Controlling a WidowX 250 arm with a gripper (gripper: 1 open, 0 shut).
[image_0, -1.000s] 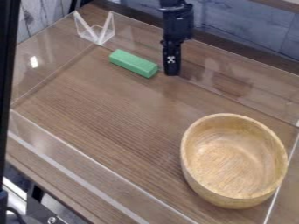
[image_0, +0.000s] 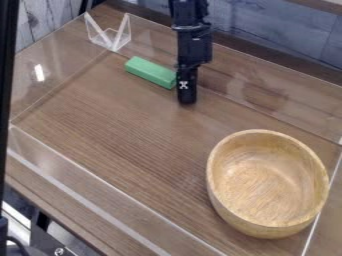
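Note:
My dark gripper (image_0: 186, 92) is low over the wooden table, shut, with its fingertips just beside the right end of a green block (image_0: 148, 70). The block lies flat on the table, angled toward the lower right. Whether the fingers touch it I cannot tell.
A large wooden bowl (image_0: 267, 213) fills the lower right. A clear plastic V-shaped piece (image_0: 110, 32) stands at the back left. A wall (image_0: 287, 40) bounds the table behind. The middle and front left of the table are clear.
My gripper has moved left and toward the front, closer to the green block. The block and bowl look unmoved.

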